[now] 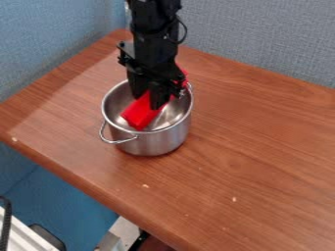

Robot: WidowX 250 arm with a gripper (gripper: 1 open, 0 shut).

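My black gripper (157, 90) reaches down from the top into a steel pot (153, 140) with wire handles, on the left part of the wooden table. It is shut on a red object (139, 113), a long block-like shape lying tilted inside the pot, its upper end showing behind the fingers at the rim. The fingertips are partly hidden against the dark arm and the object.
The wooden table (256, 157) is bare to the right and in front. Blue-grey padded walls stand at the left and back. Beyond the table's left edge, at lower left, are a white item and cables.
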